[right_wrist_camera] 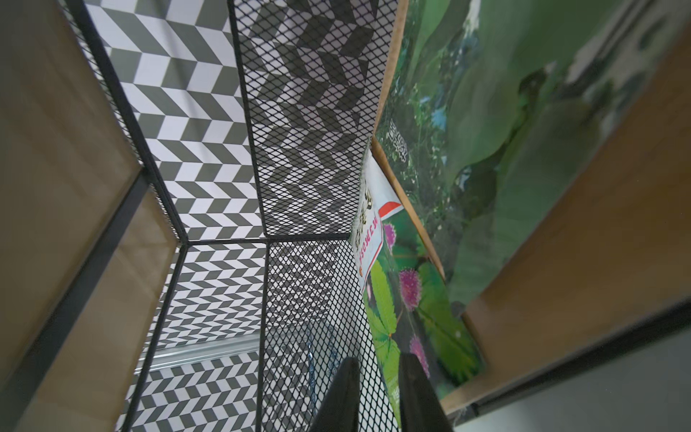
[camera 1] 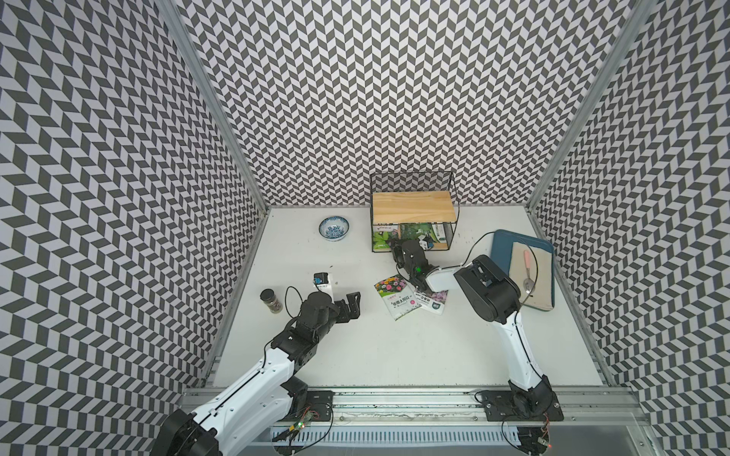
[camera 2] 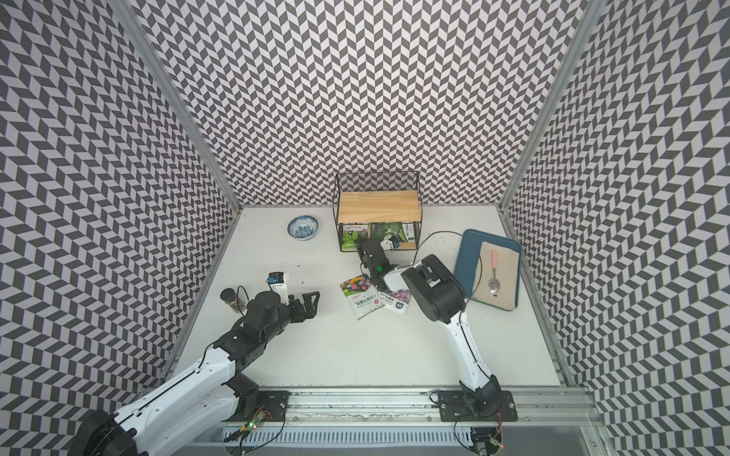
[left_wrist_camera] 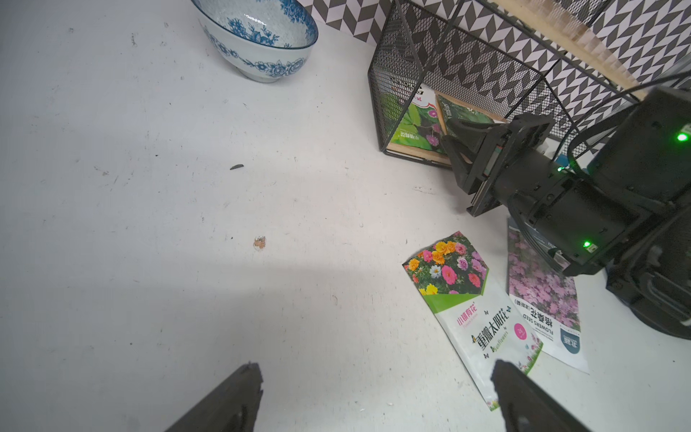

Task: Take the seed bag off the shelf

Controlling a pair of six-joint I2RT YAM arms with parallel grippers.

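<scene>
The wire shelf [camera 1: 372,209] with a wooden top board [camera 1: 413,206] stands at the back of the table. On its lower level is a green seed bag with pink flowers [right_wrist_camera: 410,288], beside a larger dark-green leafy bag [right_wrist_camera: 489,144]. My right gripper reaches to the shelf's front, nearly closed, with the lower edge of the pink-flowered seed bag running between its fingers. How deep the grip goes is hard to see. Over the front left of the table, my left gripper is open and empty, its fingers [left_wrist_camera: 234,399] wide apart.
Two flower seed bags lie on the table: a sunflower bag [left_wrist_camera: 482,331] partly over a pink one [left_wrist_camera: 543,288]. A blue-white bowl [camera 1: 334,228] sits left of the shelf, a jar [camera 1: 270,299] at the left edge. A blue tray [camera 2: 467,262] carries a spoon [camera 2: 494,285].
</scene>
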